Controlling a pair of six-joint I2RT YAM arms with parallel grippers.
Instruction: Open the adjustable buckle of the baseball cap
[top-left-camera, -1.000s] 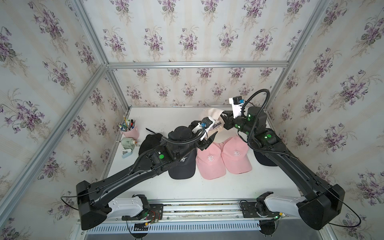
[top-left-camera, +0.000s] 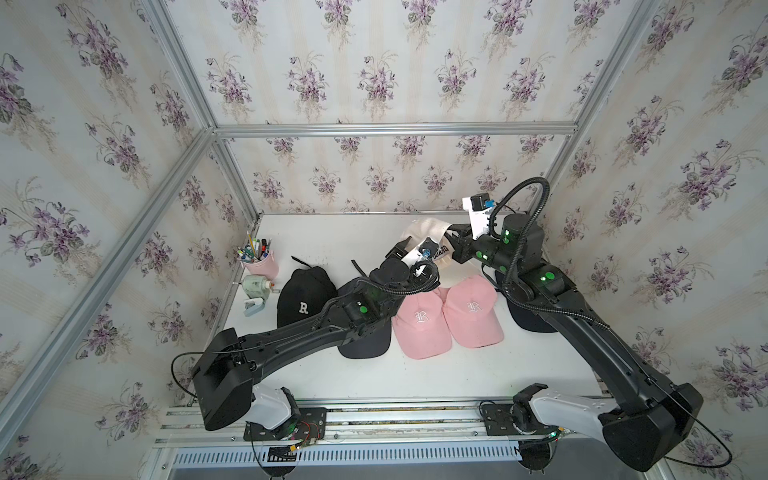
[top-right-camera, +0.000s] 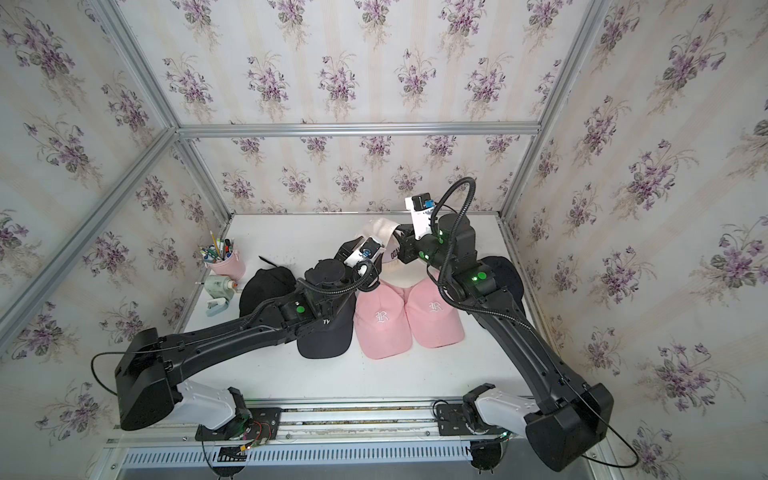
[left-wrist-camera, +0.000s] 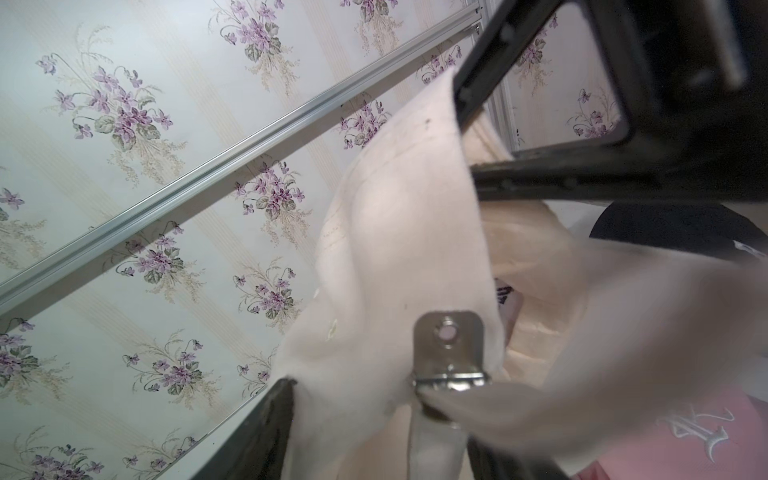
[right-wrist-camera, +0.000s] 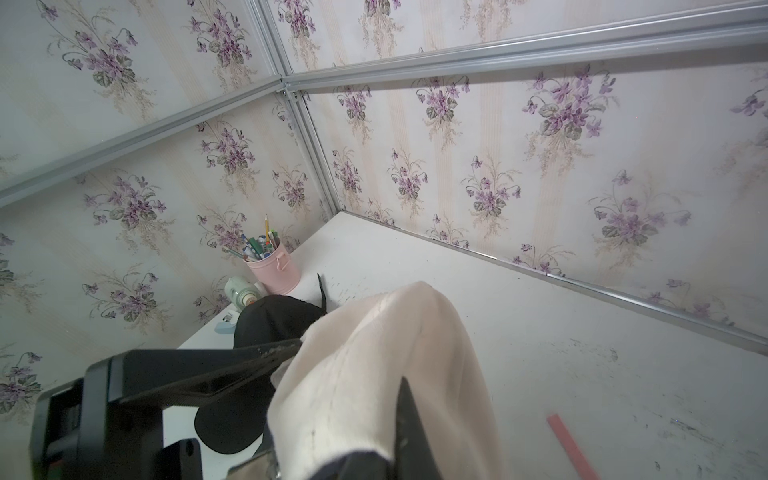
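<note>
A cream baseball cap (top-left-camera: 421, 229) with dark lettering is held up above the back of the table. In the left wrist view its silver metal buckle (left-wrist-camera: 448, 352) faces me, and a blurred cloth strap (left-wrist-camera: 576, 376) runs from it to the right. My left gripper stands open just below the buckle, one finger (left-wrist-camera: 268, 432) on the left edge of the cap, the other partly behind the strap. My right gripper (top-left-camera: 457, 238) is shut on the cap's fabric; the right wrist view shows cream cloth (right-wrist-camera: 376, 360) pinched between its fingers, one dark fingertip showing against it.
Two pink caps (top-left-camera: 421, 328) lie in front, with a dark cap (top-left-camera: 368, 344) and a black cap (top-left-camera: 306, 296) to their left. Another dark cap (top-right-camera: 504, 276) rests under the right arm. A pink pen cup (top-left-camera: 262, 262) stands at the back left. The front table strip is clear.
My left gripper has moved right and up to the cream cap, turning as it came close. The right gripper has stayed nearly in place, with the cap shifting slightly.
</note>
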